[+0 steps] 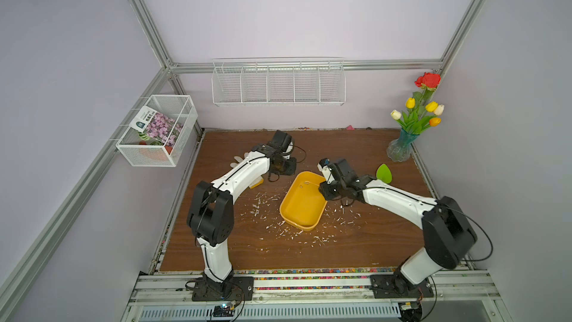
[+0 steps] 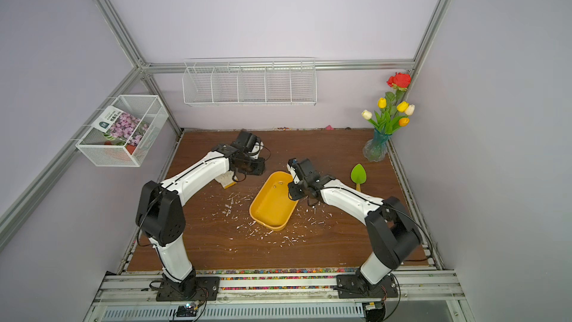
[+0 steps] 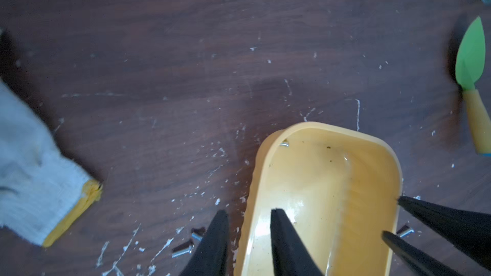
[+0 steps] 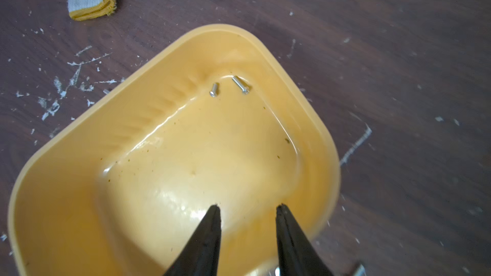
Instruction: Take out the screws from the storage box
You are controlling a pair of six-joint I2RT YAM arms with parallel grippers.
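The yellow storage box [image 4: 194, 158] stands on the brown table. In the right wrist view, a short screw [image 4: 213, 90] and a longer screw [image 4: 240, 84] lie close together on its floor, near one corner. My right gripper is over the box's right side, fingers apart, with nothing between them. Up and to the left of the box is my left gripper, its fingers apart and empty. Outside the box, on the table to its left, lie two shiny silver screws; one screw [image 3: 182, 249] shows clearly in the left wrist view. Another screw [image 3: 405, 232] lies right of the box.
A white glove with yellow cuff [image 3: 71, 214] lies left of the box. A green trowel [image 1: 384, 173] and a glass vase of flowers [image 1: 400, 146] stand to the right. Pale scratches mark the table around the box. The table's front is clear.
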